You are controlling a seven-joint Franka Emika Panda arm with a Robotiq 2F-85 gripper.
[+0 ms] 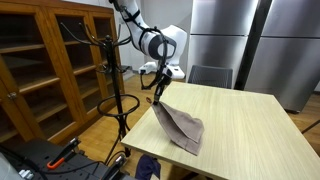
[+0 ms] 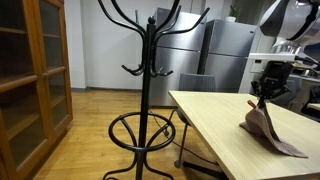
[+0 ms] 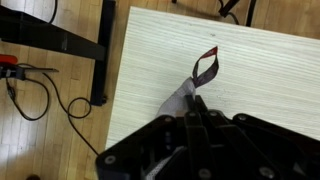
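Note:
A grey cloth (image 1: 181, 128) hangs from my gripper (image 1: 157, 101), its upper corner pinched at the fingertips and its lower part resting on the light wooden table (image 1: 240, 115). In exterior view 2 the cloth (image 2: 264, 131) rises in a slanting fold to the gripper (image 2: 262, 103). The wrist view shows my gripper shut on the cloth's corner (image 3: 178, 100), where a dark reddish loop (image 3: 206, 67) sticks out past the fingertips. Most of the cloth is hidden behind the gripper in that view.
A black coat stand (image 2: 146, 90) is beside the table's left edge. A chair (image 1: 211, 78) stands behind the table. Dark blue fabric (image 1: 147, 166) lies below the near edge. The table's right side is bare.

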